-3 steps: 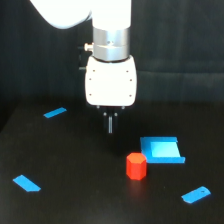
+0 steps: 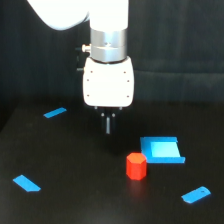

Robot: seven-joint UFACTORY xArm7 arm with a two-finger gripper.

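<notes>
My gripper (image 2: 108,123) points down above the dark table, left of and farther back than a red block (image 2: 136,166). Its fingers are small and dark here, so how far apart they stand cannot be made out. Nothing shows between or below them. The red block looks six-sided and rests on the table, in front of a blue square tray or box (image 2: 146,140). A lighter blue area fills the middle of that box.
Flat blue pieces lie on the table: one at the back left (image 2: 55,112), one at the front left (image 2: 26,183) and one at the front right (image 2: 196,194). Dark bare table surrounds the gripper. A dark curtain hangs behind.
My gripper and hand have shifted slightly to the left. The red block, blue box and flat blue pieces have stayed in place.
</notes>
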